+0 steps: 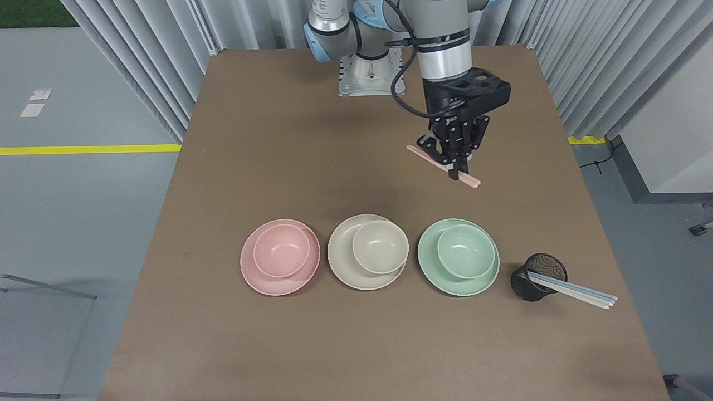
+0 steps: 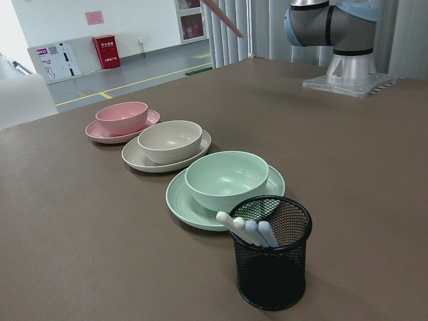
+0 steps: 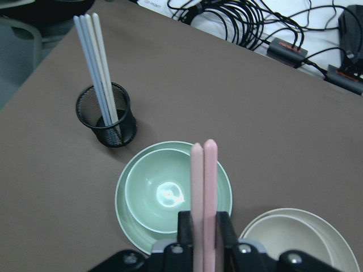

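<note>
My gripper point(image 1: 454, 164) is shut on a pair of pink chopsticks point(image 3: 209, 192), held above the table behind the green bowl and plate. In the front view, pink point(image 1: 281, 248), cream point(image 1: 379, 247) and green point(image 1: 465, 251) bowls each sit on a matching plate in a row. To their right stands a black mesh cup point(image 1: 528, 287) holding white and pale-blue chopsticks point(image 1: 588, 297), leaning out over its rim. The wrist view shows the green bowl point(image 3: 159, 187) beneath the pink chopsticks.
The brown table point(image 1: 301, 341) is clear in front of the dishes and behind them up to the arm's base point(image 1: 364, 80). Floor and curtains surround it; cables show past one edge in the wrist view.
</note>
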